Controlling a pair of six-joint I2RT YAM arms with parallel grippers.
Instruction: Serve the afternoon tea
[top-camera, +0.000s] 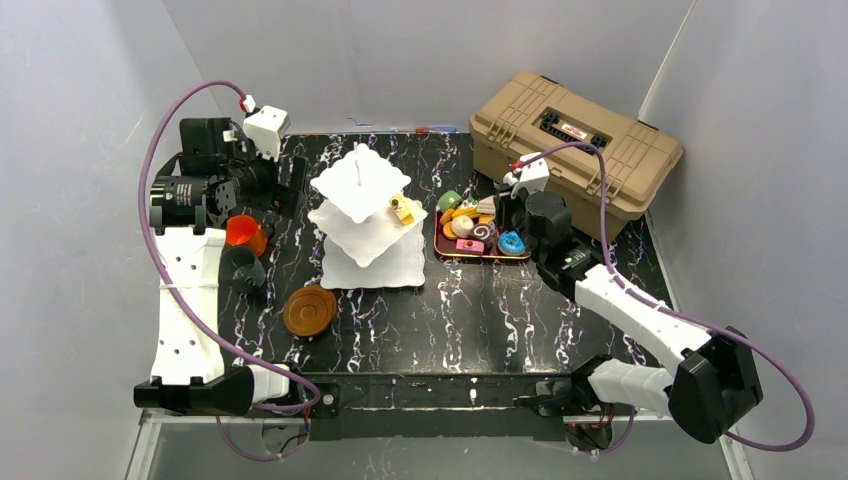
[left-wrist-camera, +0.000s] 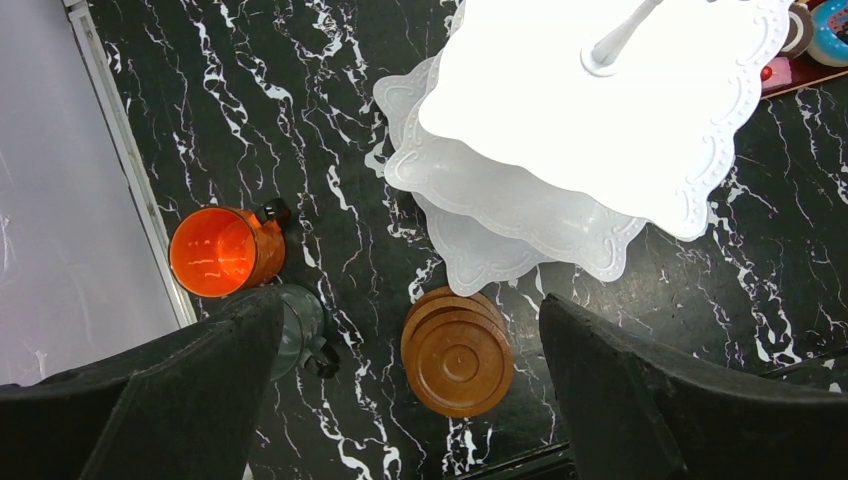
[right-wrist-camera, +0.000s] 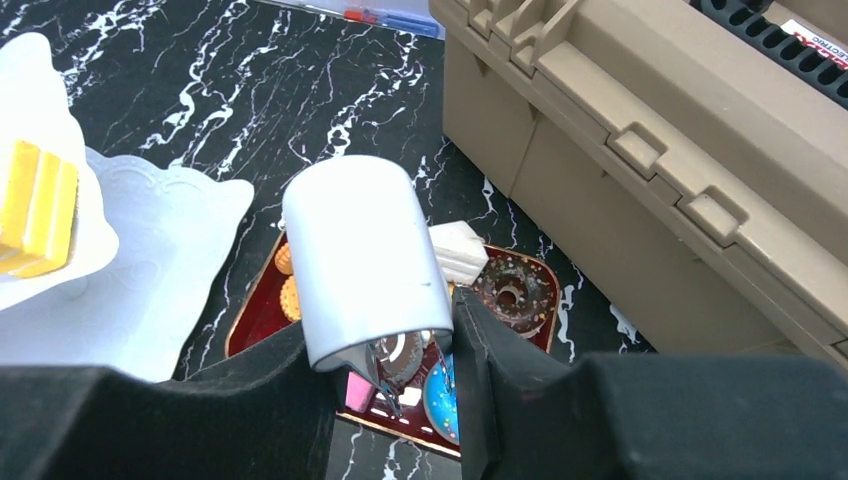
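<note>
A white three-tier stand (top-camera: 358, 185) is in the middle, a yellow cake (top-camera: 402, 210) on a tier. Right of it lies a red tray (right-wrist-camera: 262, 300) of toy pastries, including a chocolate donut (right-wrist-camera: 508, 300) and blue donut (right-wrist-camera: 440, 402). My right gripper is over the tray, its fingers close together; a large white cylindrical part fills the view above them, and what they grip is unclear. My left gripper stands open above the left side, over an orange mug (left-wrist-camera: 215, 250), a dark glass mug (left-wrist-camera: 300, 330) and brown coasters (left-wrist-camera: 460, 365).
A tan toolbox (top-camera: 575, 135) stands along the back right, close to the tray. Bare marble table (top-camera: 500, 330) is clear in front of the tray and stand. Walls enclose the back and sides.
</note>
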